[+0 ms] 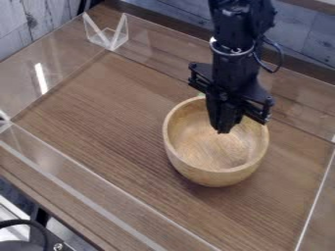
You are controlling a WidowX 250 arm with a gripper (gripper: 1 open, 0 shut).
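Note:
A pale wooden bowl [213, 155] sits on the wooden tabletop at centre right. The black robot gripper [228, 116] hangs from above over the bowl's back half, its tips pointing down just inside or at the rim. Whether it is open or shut, and whether anything is between its fingers, I cannot tell.
The wooden table [92, 118] is clear to the left and front of the bowl. A clear plastic object [108, 31] stands at the back left. A back wall [304, 69] runs behind, and a dark cable lies at the bottom left corner.

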